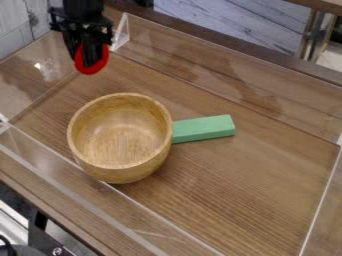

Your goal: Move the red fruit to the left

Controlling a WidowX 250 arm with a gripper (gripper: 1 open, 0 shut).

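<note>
The red fruit (pixel 91 58) is at the upper left of the camera view, near the far left of the wooden table. Around its top my gripper (pixel 88 40) is shut, its dark fingers partly covering the fruit. Whether the fruit touches the table or hangs just above it, I cannot tell.
A round wooden bowl (pixel 83 160) stands empty in the front left part of the table. Right of it lies a green block (pixel 203 128). A clear plastic triangular stand (pixel 120 32) shows close behind the gripper. Bare wood spreads across the right side.
</note>
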